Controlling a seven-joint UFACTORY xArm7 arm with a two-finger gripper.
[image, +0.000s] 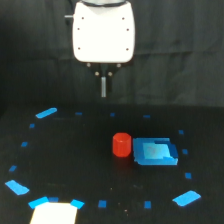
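A red block (122, 145), roughly cylindrical, stands on the black table near the middle of the camera view. Just right of it lies a blue tray (139, 155) with a lighter blue inside. My gripper (103, 88) hangs high at the back, up and left of the red block and well clear of it. Its fingers appear as one narrow strip, so whether a gap lies between them does not show. No object is visible at the fingertips.
Several blue tape marks, including a strip (46, 113) at the back left and another (186, 198) at the front right, lie flat on the table. A pale block-like shape (54, 213) sits at the front left edge. Open table surrounds the block and tray.
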